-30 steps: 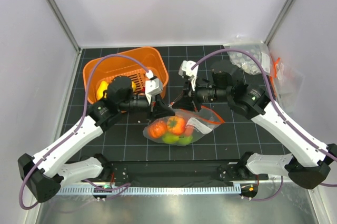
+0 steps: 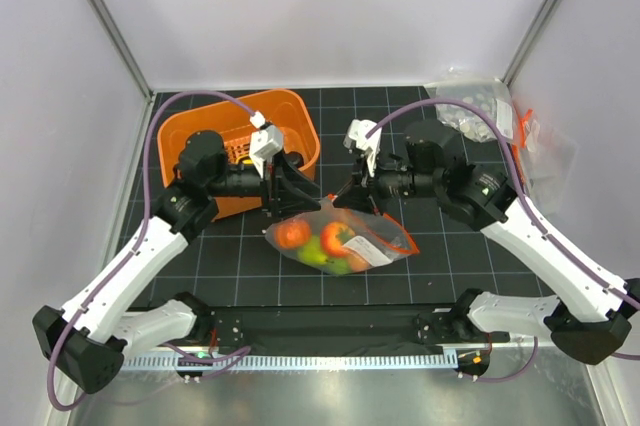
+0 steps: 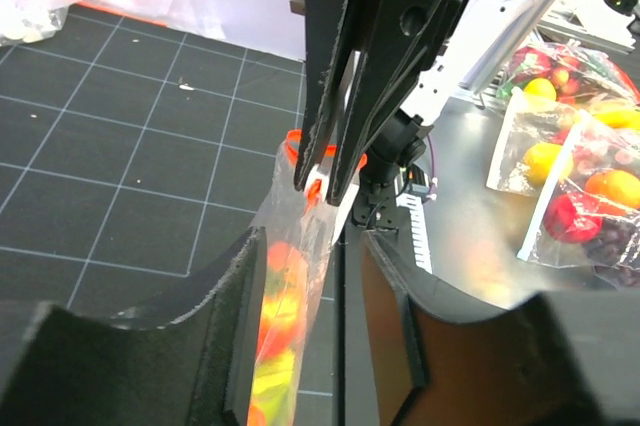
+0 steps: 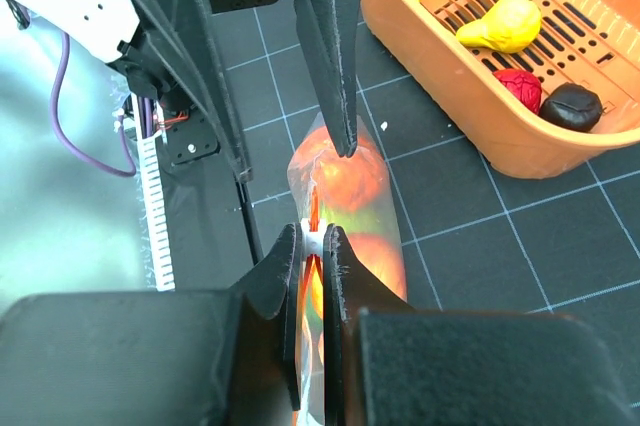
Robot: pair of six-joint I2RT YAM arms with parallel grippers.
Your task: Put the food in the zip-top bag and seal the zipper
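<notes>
The clear zip bag (image 2: 316, 231) with its orange zipper edge hangs between the arms, several fruits inside, among them a red-orange one (image 2: 338, 238) and a green one (image 2: 313, 252). My right gripper is shut on the bag's white zipper slider (image 4: 313, 238), orange zipper running through it. My left gripper stands open, its fingers (image 3: 225, 316) wide apart. In the left wrist view the bag's corner and slider show just beyond them, held by the right gripper's tips. Whether the left fingers touch the film I cannot tell.
At the back left stands an orange basket (image 2: 170, 136) with a yellow pear (image 4: 508, 24), a red item (image 4: 520, 88) and a dark one (image 4: 571, 106). Empty bags (image 2: 478, 106) lie at the back right. Filled bags (image 3: 590, 186) lie off to one side. The mat's back middle is clear.
My left gripper has opened and let go of the bag's film, drawing slightly away. The bag shifted left with the fruit. My right gripper has stayed shut on the slider.
</notes>
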